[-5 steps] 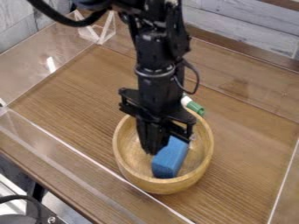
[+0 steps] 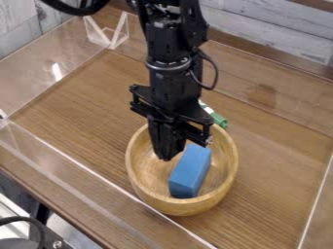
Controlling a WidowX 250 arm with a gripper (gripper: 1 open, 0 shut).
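The black arm hangs down from the top centre of the camera view, its gripper (image 2: 173, 141) over the back left part of a light wooden bowl (image 2: 182, 204). In the bowl's right half lies a blue block (image 2: 189, 177). The fingertips are above and left of the block; whether they are open or shut is hard to tell.
A small green and white object (image 2: 217, 119) lies on the wooden table (image 2: 72, 107) behind the bowl, partly hidden by the arm. Table space is clear to the left and right. A black cable runs at the lower left edge.
The arm has risen and drawn slightly back from its lower position over the bowl. The bowl and blue block look about the same.
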